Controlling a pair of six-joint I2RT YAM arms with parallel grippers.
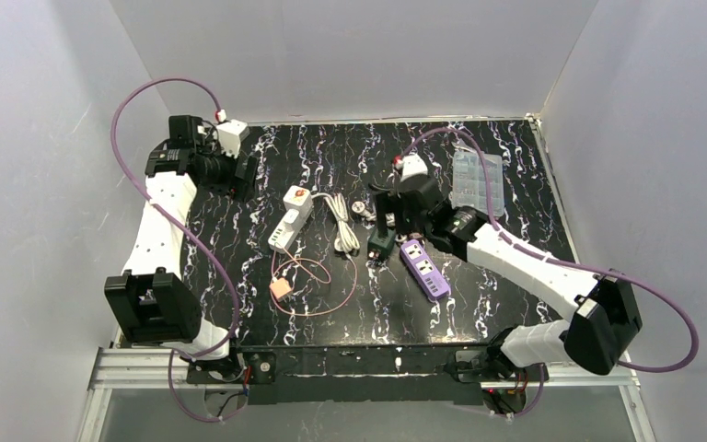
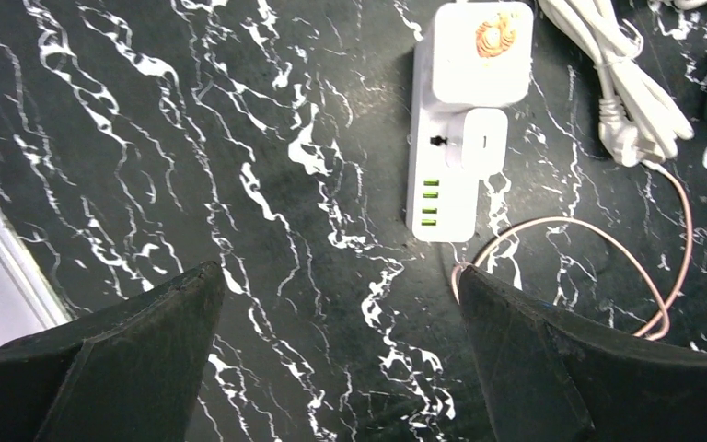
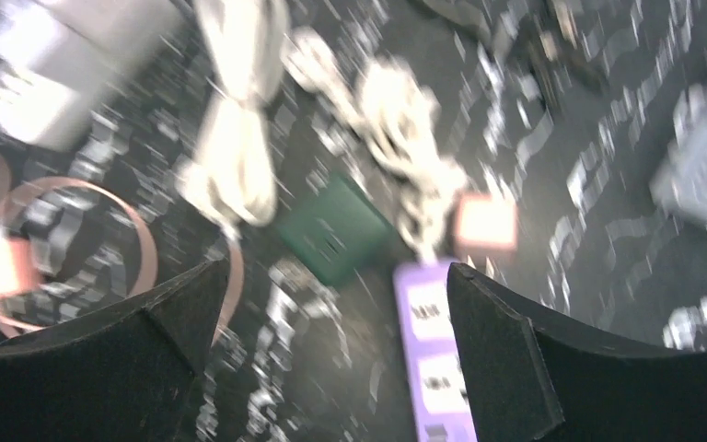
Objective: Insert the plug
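Note:
The white power strip (image 2: 442, 198) lies on the black marble table, left of centre in the top view. A white plug (image 2: 476, 143) sits on it beside a larger white cube adapter (image 2: 474, 51). My left gripper (image 1: 239, 181) is open above the back left of the table, with nothing between its fingers. My right gripper (image 1: 387, 214) is open over the middle right, above a green object (image 1: 380, 245) and cables, also empty. The right wrist view is blurred.
A purple power strip (image 1: 423, 269) lies at front right, a clear compartment box (image 1: 479, 175) at back right. A coiled white cable (image 1: 344, 226) and a thin pink cable with a small peach block (image 1: 281, 288) lie centrally. The front middle is fairly clear.

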